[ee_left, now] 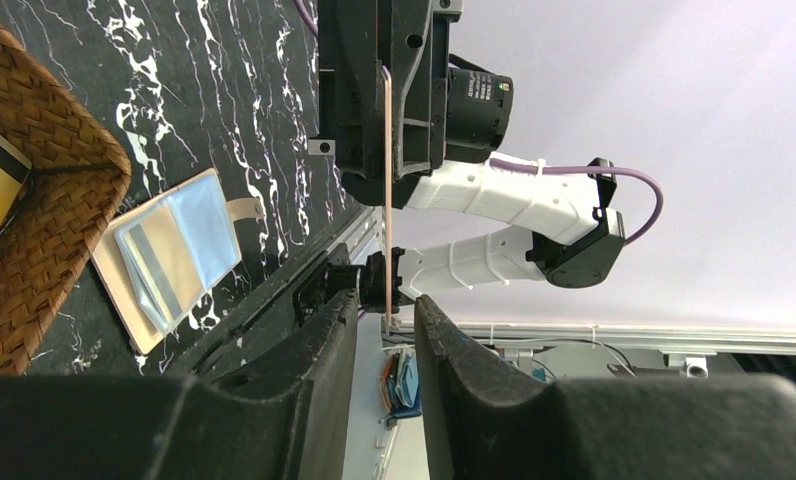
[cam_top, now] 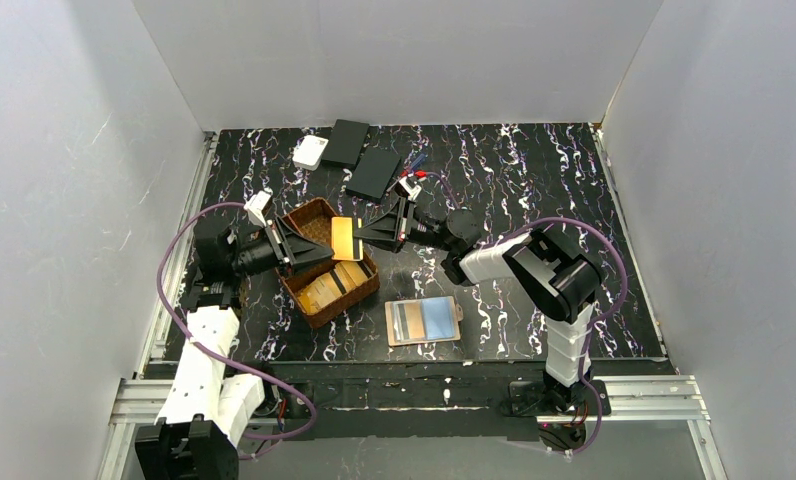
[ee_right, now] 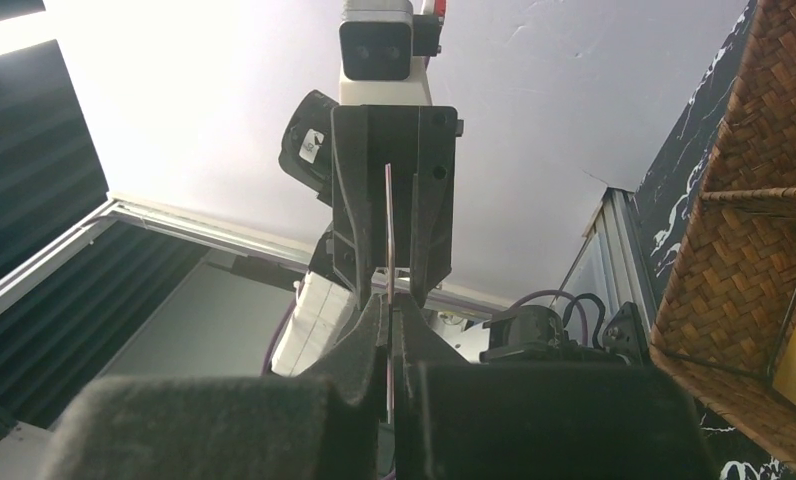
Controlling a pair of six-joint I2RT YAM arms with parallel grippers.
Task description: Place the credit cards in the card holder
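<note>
A yellow card [cam_top: 344,239] with a dark stripe hangs above the woven basket [cam_top: 319,321], and my right gripper [cam_top: 359,238] is shut on its right side. From the left, my left gripper [cam_top: 330,251] faces the card. Seen in the left wrist view, the card [ee_left: 388,200] is edge-on, its near end between the open left fingers, with space on both sides. The right wrist view shows the card [ee_right: 390,230] clamped between the right fingers. An open card holder [cam_top: 424,321] with clear sleeves lies flat on the table, right of the basket.
More cards [cam_top: 332,287] lie in the basket's front compartment. Behind are two black boxes [cam_top: 373,174] and a white box [cam_top: 310,152]. The right half of the dark marbled table [cam_top: 544,190] is clear beyond the right arm.
</note>
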